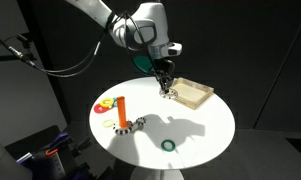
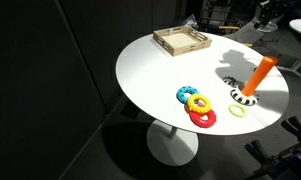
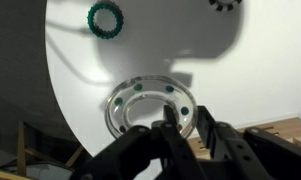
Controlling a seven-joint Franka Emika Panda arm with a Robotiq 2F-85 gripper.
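Note:
A clear ring with coloured dots (image 3: 118,98) is in my gripper, which is shut on its near edge in the wrist view. In exterior view 1 the gripper (image 1: 167,90) is over the far part of the table, just left of the wooden tray (image 1: 193,97), with the ring (image 1: 171,95) hanging beneath it. An orange post (image 1: 121,112) stands upright at left. One black-and-white ring (image 2: 248,100) appears to lie around its base; a similar ring (image 1: 140,121) lies beside it. A green ring (image 1: 168,150) lies alone near the front.
Red (image 2: 202,120), yellow (image 2: 199,104) and blue (image 2: 184,92) rings lie together near the table's edge, with a thin pale-yellow ring (image 2: 238,111) nearby. The white round table (image 2: 155,75) has wide clear room between them and the tray.

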